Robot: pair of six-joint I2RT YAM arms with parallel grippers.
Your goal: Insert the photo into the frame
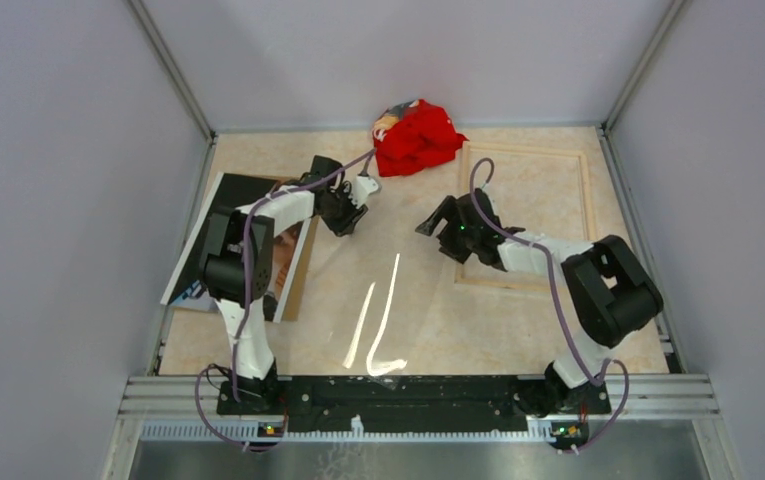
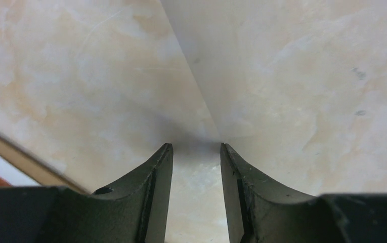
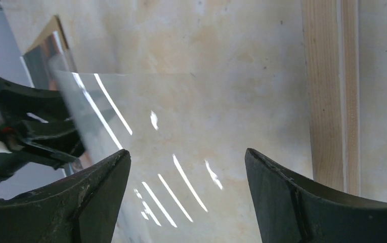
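A brown-toned photo with a white border (image 1: 287, 250) lies at the left, partly hidden under my left arm. At the right lies the empty wooden frame (image 1: 586, 190), whose near side (image 3: 325, 101) shows in the right wrist view. Between the grippers, bright reflections mark a clear sheet (image 1: 386, 300); in the right wrist view its far edge is visible. My left gripper has its fingertips apart, with the sheet's edge running to them; no firm grip shows. My right gripper is open left of the frame, over the clear sheet.
A crumpled red cloth (image 1: 420, 138) lies at the table's back edge. Under the photo is a brown board (image 1: 294, 300), with a dark board (image 1: 238, 190) around its far end. Otherwise the table's middle is clear of solid objects.
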